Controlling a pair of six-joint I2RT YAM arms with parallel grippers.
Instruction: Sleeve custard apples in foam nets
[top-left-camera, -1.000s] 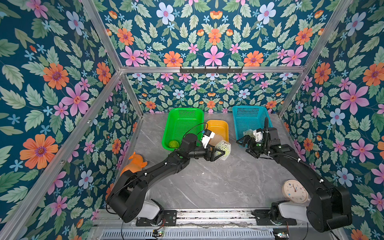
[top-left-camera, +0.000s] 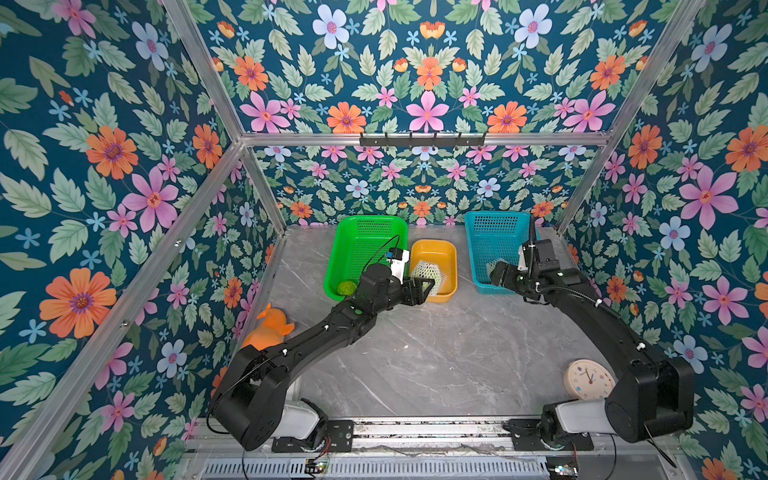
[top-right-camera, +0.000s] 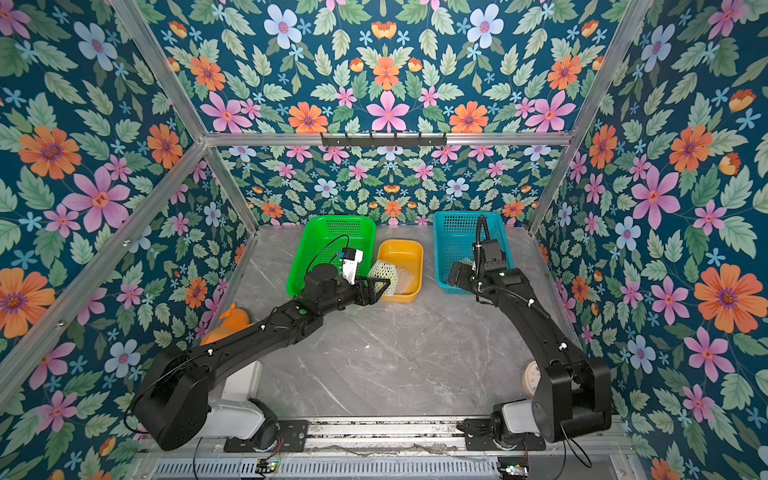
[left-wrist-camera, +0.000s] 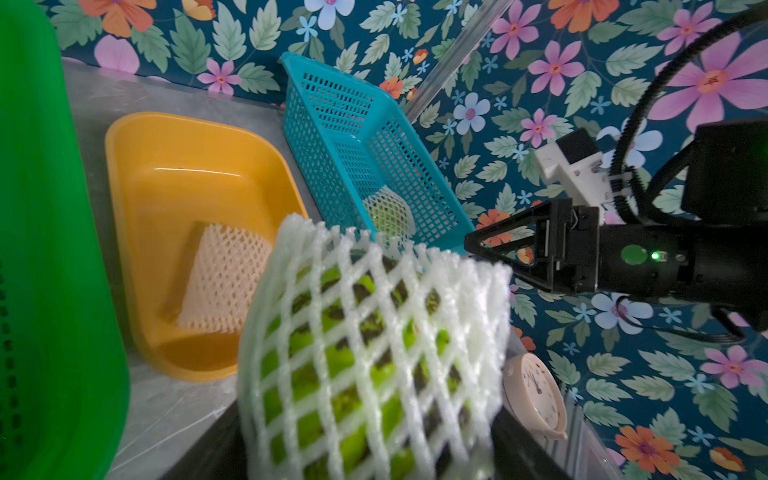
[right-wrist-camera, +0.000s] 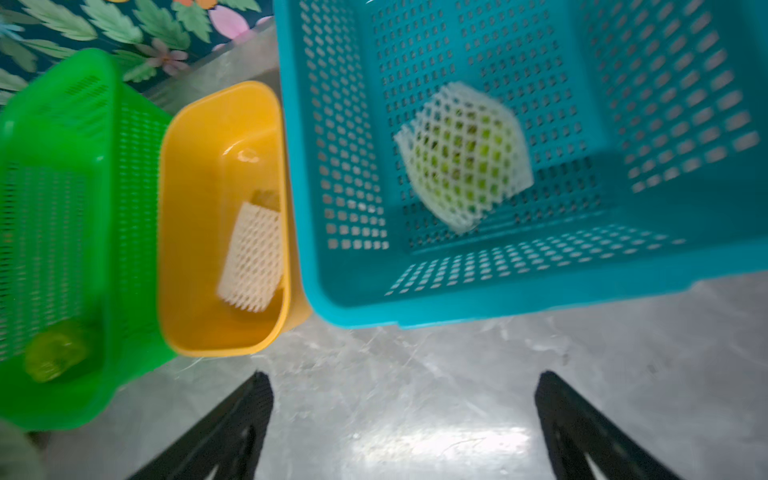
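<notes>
A green custard apple in a white foam net (left-wrist-camera: 368, 360) fills the front of the left wrist view; my left gripper (top-left-camera: 426, 289) is shut on it, beside the yellow tray. The net wraps its visible side, with a ragged open rim at the top. My right gripper stands open and empty near the front edge of the blue basket (right-wrist-camera: 496, 300). In that basket lies another netted custard apple (right-wrist-camera: 468, 156). The yellow tray (left-wrist-camera: 144, 240) holds a flat white foam net (right-wrist-camera: 253, 256). One bare custard apple (right-wrist-camera: 54, 350) sits in the green basket (right-wrist-camera: 120, 232).
A round clock (top-left-camera: 589, 379) lies at the front right. An orange toy (top-left-camera: 270, 328) rests by the left wall. The grey table (top-left-camera: 448, 360) is bare in front of the containers. The three containers stand close in a row at the back.
My left gripper has moved slightly left and back with the netted fruit, toward the yellow tray. The right arm has shifted slightly, its gripper moving back against the view of the blue basket.
</notes>
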